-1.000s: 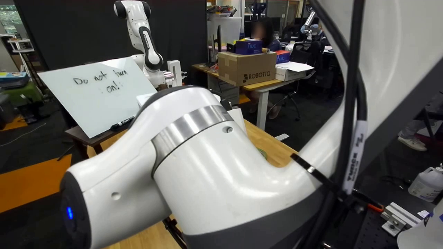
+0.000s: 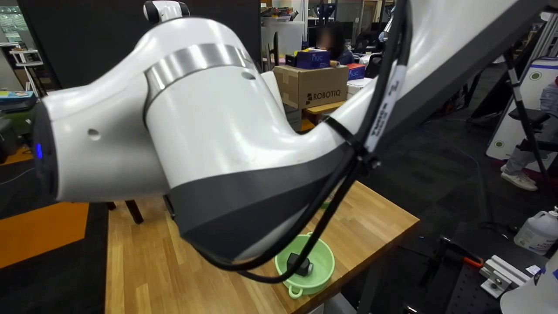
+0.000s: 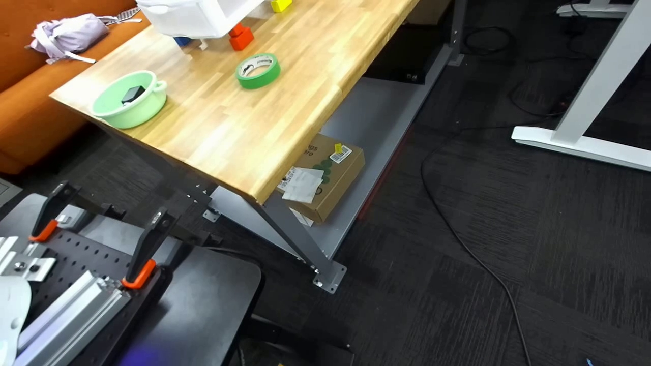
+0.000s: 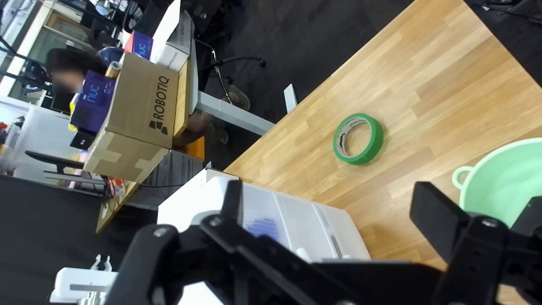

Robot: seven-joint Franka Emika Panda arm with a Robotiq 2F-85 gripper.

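In the wrist view my gripper stands open, its black fingers (image 4: 429, 216) wide apart and nothing between them. Beyond them a roll of green tape (image 4: 373, 145) lies flat on the wooden table (image 4: 401, 81). At the right is part of a pale green bowl (image 4: 493, 178). Exterior view 2 shows that bowl (image 3: 143, 110) near the table's corner, with a black object (image 3: 132, 94) inside. A white drawer unit (image 4: 338, 231) sits below the tape in the wrist view. The arm (image 2: 225, 120) hides the gripper in exterior view 1.
Near the white unit in exterior view 2 are a red block (image 3: 241, 37), a yellow block (image 3: 280, 5) and part of a blue thing (image 3: 181, 40). Bare tabletop surrounds the tape. A cardboard box (image 4: 134, 104) stands on another table beyond the edge.
The arm has moved left in exterior view 1, and its elbow part has risen. The bowl now shows beneath it, while the whiteboard with writing is covered.
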